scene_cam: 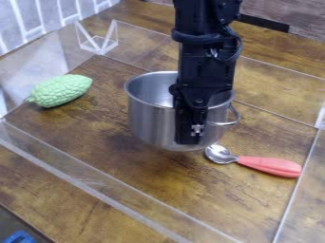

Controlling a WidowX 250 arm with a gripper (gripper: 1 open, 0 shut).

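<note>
A steel pot (151, 114) hangs from my gripper, held by its rim above the table, in the middle of the view, with a handle at its right. My black gripper (196, 127) reaches down from above over the front right of the pot and hides part of it; it appears shut, and the pot's thin rim is between its fingers. A spoon with a pink handle (267, 165) lies right of the pot, its metal bowl close to the pot's base.
A green corn-like object (59, 89) lies at the left. Clear panels border the wooden tabletop (127, 176). The front of the table is bare. A blue object (15, 237) shows at the lower left corner.
</note>
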